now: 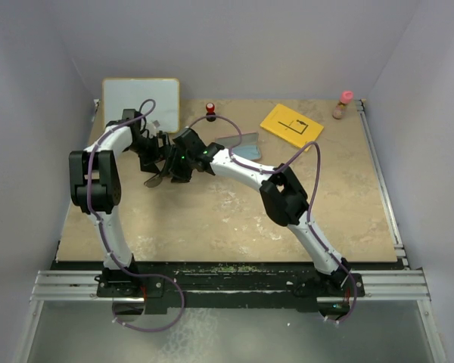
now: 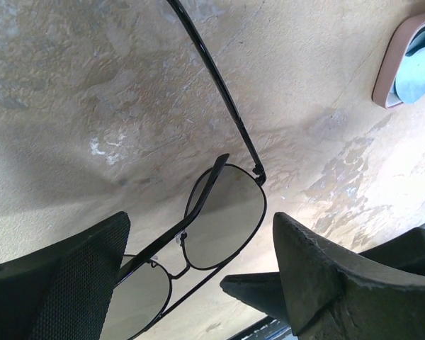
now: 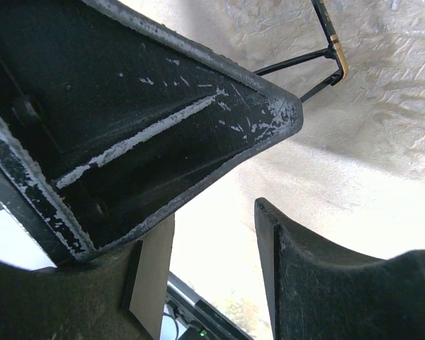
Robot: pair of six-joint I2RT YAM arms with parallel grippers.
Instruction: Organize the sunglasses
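The thin-framed sunglasses (image 2: 223,219) lie on the table below my left gripper in the left wrist view. One black temple stretches out toward the top; the other slants across the lenses, its lower end hidden by the left finger (image 2: 92,262). My left gripper is part open, with a gap on the finger's inner side and no clear grip on the frame. In the right wrist view my right gripper stands open and empty. A hinge of the sunglasses (image 3: 334,58) shows beyond it. From above, one lens (image 1: 153,181) peeks out below both grippers.
An open case (image 1: 250,140) with blue cloth in it lies behind the right arm. Farther back are a yellow pouch (image 1: 291,125), a white board (image 1: 141,98), a red-capped bottle (image 1: 210,111) and a pink-capped bottle (image 1: 342,105). The front and right of the table are clear.
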